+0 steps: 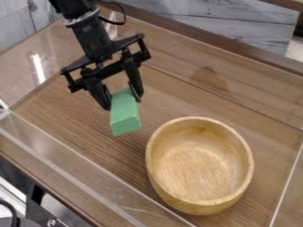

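Note:
My black gripper (119,89) is in the upper left of the camera view, shut on a green block (124,113), which it holds upright above the wooden table. To the lower right of the block is a round, pale wooden bowl (198,168) with nothing visible inside it.
The wooden table (213,80) is mostly bare around the gripper and to the right of it, behind the bowl. A pale marbled wall runs along the back. The table's left edge, with dark space and a cable, shows at the lower left.

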